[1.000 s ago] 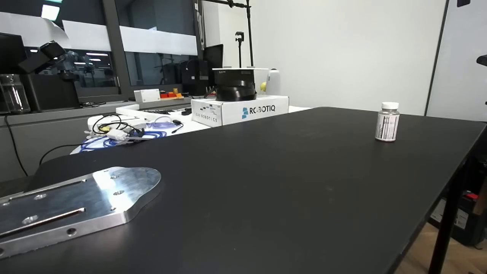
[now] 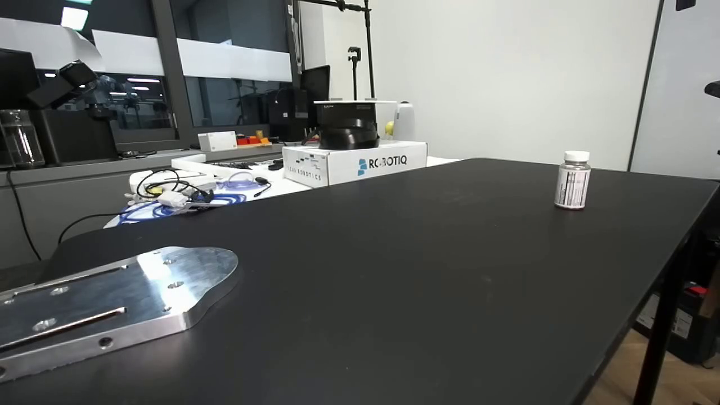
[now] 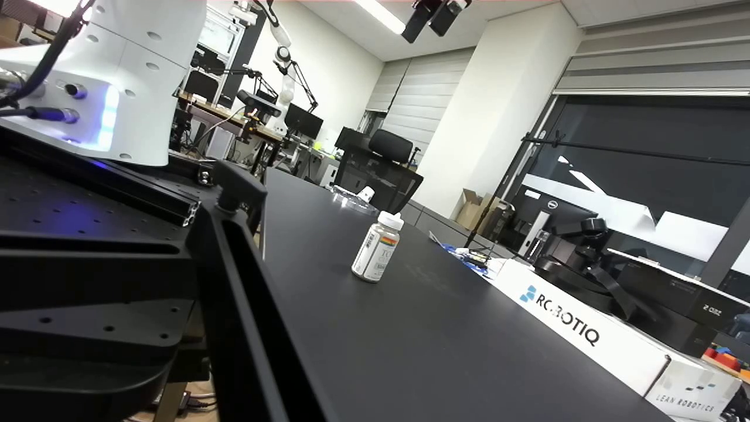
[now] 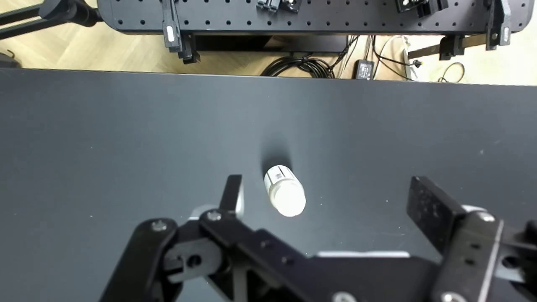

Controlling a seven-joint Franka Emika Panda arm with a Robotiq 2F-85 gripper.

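A white-capped pill bottle point(image 4: 285, 192) stands upright on the black table point(image 4: 126, 131), clear of everything around it. Exterior view 1 has the same bottle point(image 2: 572, 181) toward the table's far right, and exterior view 2 shows its label side point(image 3: 377, 247). My gripper is spread wide in the wrist view, one finger on either side of the frame's lower half. Nothing is held between the fingers; the bottle appears in the gap but lies below, on the tabletop. At the top of exterior view 2 a dark part of the gripper hangs well above the table.
A flat metal plate point(image 2: 155, 290) lies at the near left table corner. A white Robotiq box point(image 2: 378, 162) stands beyond the table's edge, with tangled cables point(image 2: 179, 192) beside it. A perforated black platform point(image 4: 322, 17) runs along the other edge. The tabletop around the bottle is free.
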